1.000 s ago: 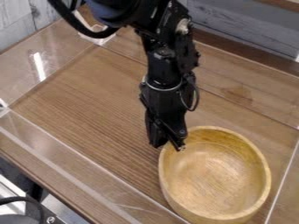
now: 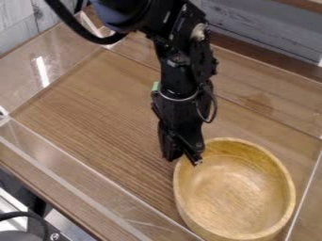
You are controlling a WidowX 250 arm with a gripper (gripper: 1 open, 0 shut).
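The black robot gripper [image 2: 180, 149] hangs down in the middle of the camera view, low over the wooden surface at the upper left rim of a round tan bowl [image 2: 239, 193]. Its fingertips are at or very near that rim; whether they touch cannot be told. The gripper looks shut, with nothing visible between its fingers. A small green object, mostly hidden behind the arm, shows just left of the wrist.
The wooden tabletop [image 2: 88, 122] is otherwise clear to the left and behind the arm. A transparent edge runs along the left and front. The bowl fills the front right. A pale wall stands at the back.
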